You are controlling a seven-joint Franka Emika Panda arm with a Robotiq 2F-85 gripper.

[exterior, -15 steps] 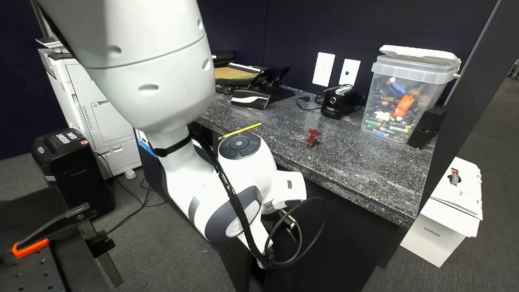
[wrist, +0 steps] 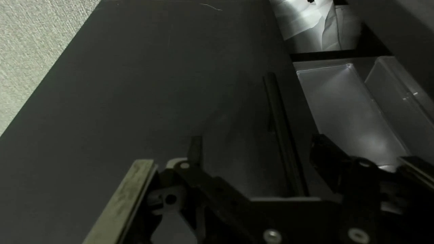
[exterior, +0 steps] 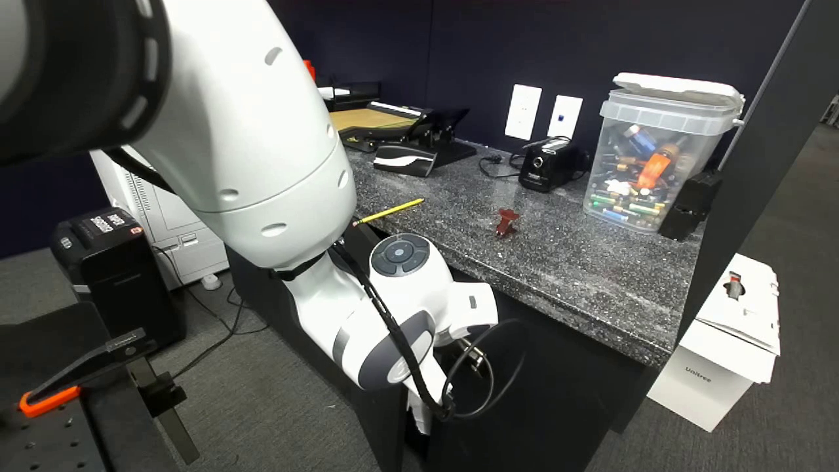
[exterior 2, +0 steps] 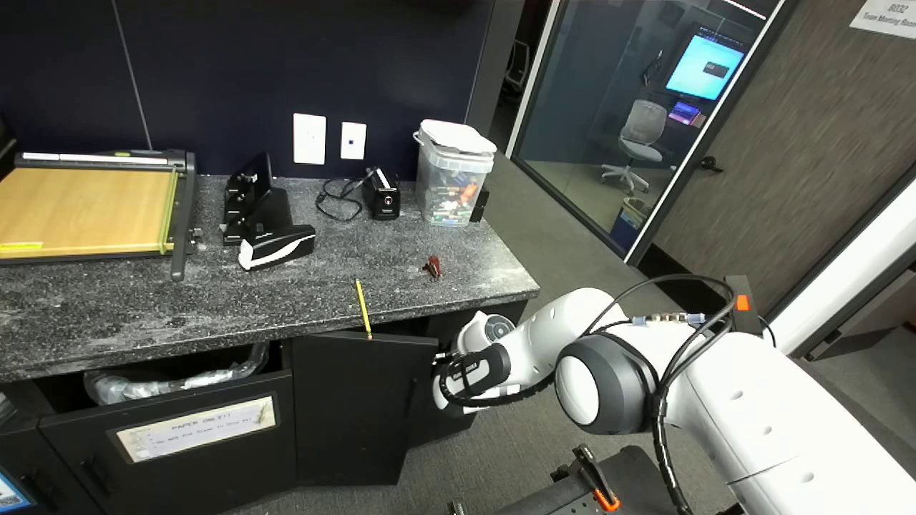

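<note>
A dark cabinet door (exterior 2: 356,403) stands swung outward below the counter in exterior view 2. Its bar handle (wrist: 283,134) runs lengthwise in the wrist view, near the door edge beside the cabinet's opening. My gripper has its fingers apart, and the handle appears in the space between them, closer to the right finger. Contact with the handle cannot be made out. The arm's white hand (exterior: 413,307) is down at the counter's front edge, and the fingers are hidden in both exterior views.
Inside the cabinet are a clear plastic bin (wrist: 354,103) and white crumpled material (wrist: 305,20). Above, the granite counter (exterior: 598,275) holds a yellow pencil (exterior 2: 363,307) at its edge, a red clip (exterior 2: 434,267) and a lidded tub (exterior 2: 453,176). Bare floor lies in front.
In exterior view 1 the hand has shifted slightly right and down, and the upper arm leans more steeply across the view. The counter objects are unmoved.
</note>
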